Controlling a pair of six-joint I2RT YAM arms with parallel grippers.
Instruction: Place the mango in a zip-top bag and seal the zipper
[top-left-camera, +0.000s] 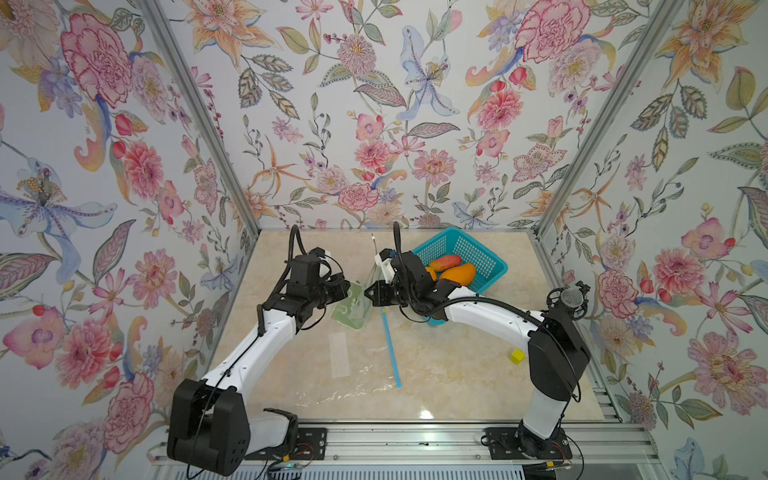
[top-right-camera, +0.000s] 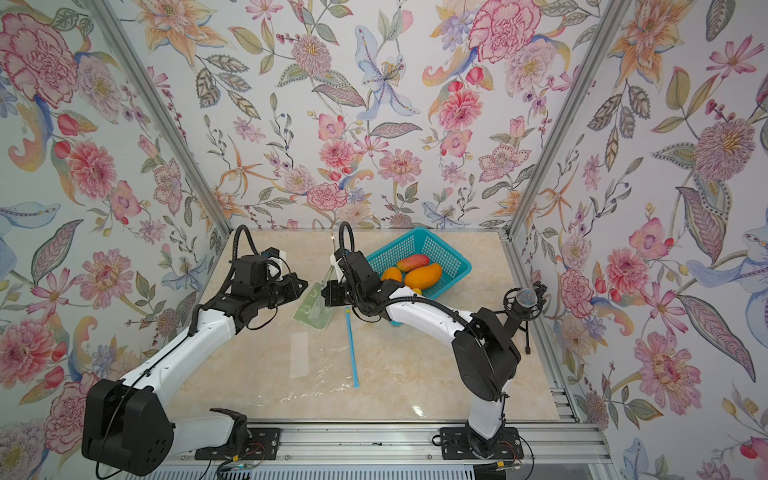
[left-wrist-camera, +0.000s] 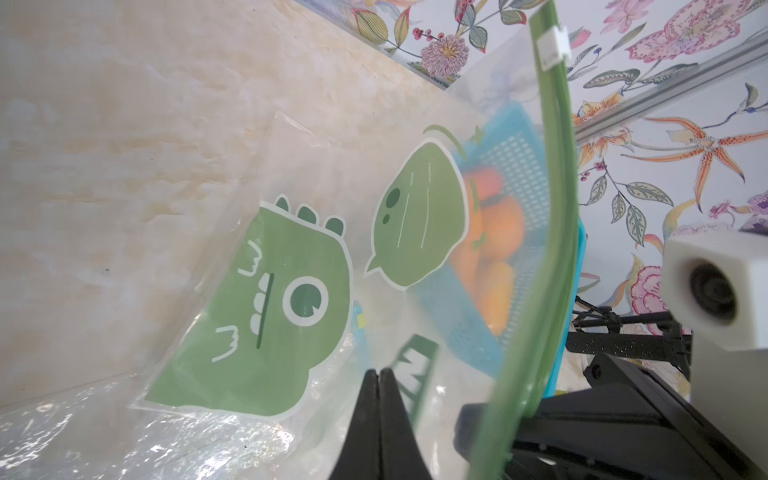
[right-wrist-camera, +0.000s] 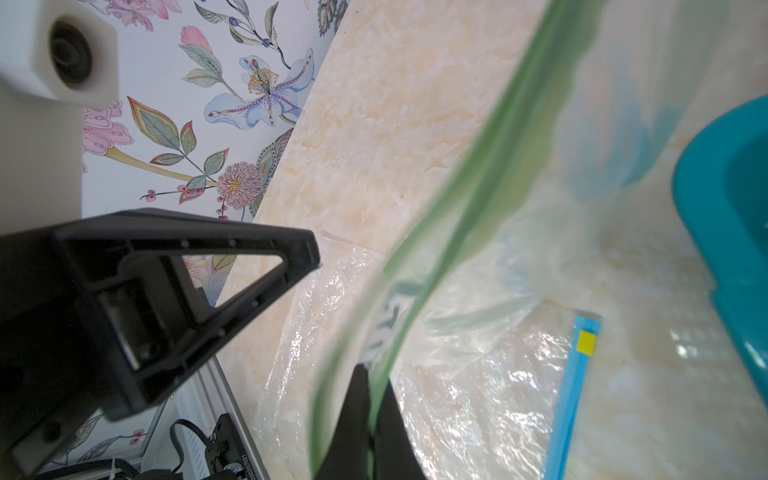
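The zip top bag, clear with green dinosaur print and a green zip edge, hangs between the arms, its lower part against the table. My right gripper is shut on that green edge, near one end. The zip edge stands as two separate green strips just above the fingers. In the left wrist view my left gripper is shut, nothing between its fingertips, and the zip edge runs outside them to the right. Mangoes, orange and one reddish, lie in the basket; none shows inside the bag.
The teal basket stands at the back right, behind the right arm. A second clear bag with a blue zip strip lies flat in front. A yellow block sits at the right. The front right table is clear but for the yellow block.
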